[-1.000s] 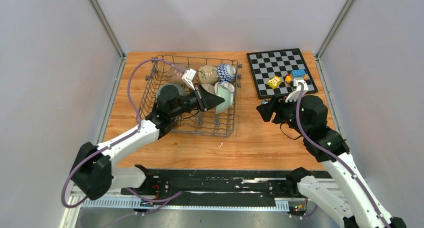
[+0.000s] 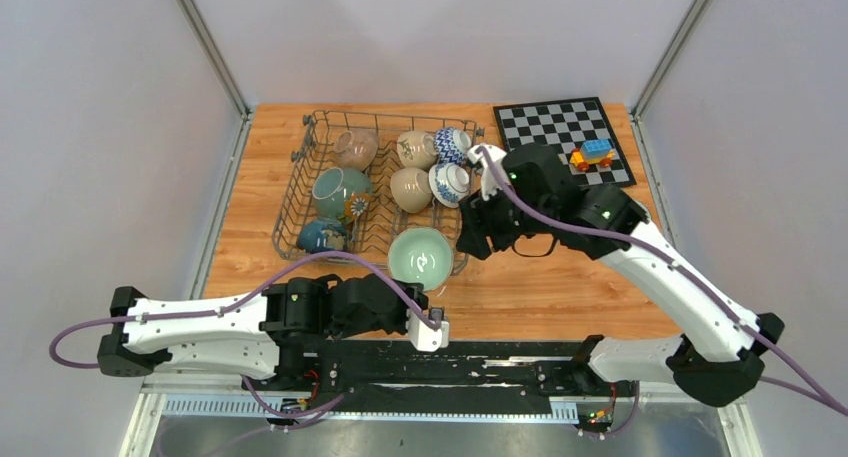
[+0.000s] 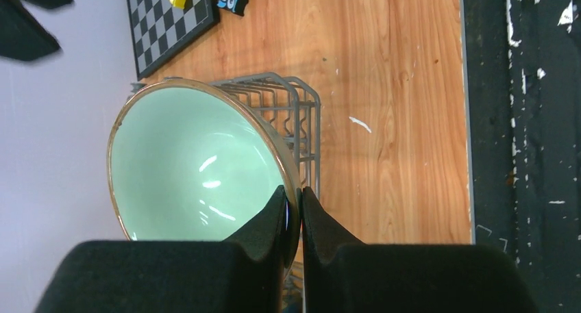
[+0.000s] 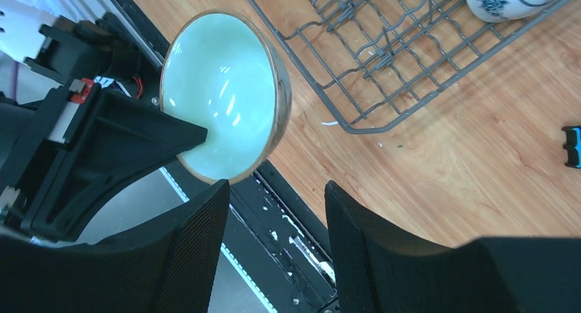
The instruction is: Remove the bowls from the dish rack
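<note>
My left gripper is shut on the rim of a mint-green bowl (image 3: 199, 166) with a brown edge. The same bowl (image 2: 421, 258) hangs over the front right corner of the wire dish rack (image 2: 285, 227) in the top view. To its right, my right gripper has its fingers apart and empty; the bowl lies beyond them in the right wrist view. Still in the rack are a teal bowl (image 2: 335, 189), a dark blue bowl (image 2: 318, 235), a pinkish bowl (image 2: 355, 149), two beige bowls (image 2: 410, 190) and two blue-and-white bowls (image 2: 449, 183).
A chessboard (image 2: 535, 127) lies at the back right with a toy of coloured blocks (image 2: 595, 152) on it. Bare wooden table (image 2: 570, 302) shows at the front right. Both arms come close together near the rack's right side.
The left arm has drawn the green bowl toward the front, and its open side now faces up in the top view. My right gripper has moved left toward the bowl.
</note>
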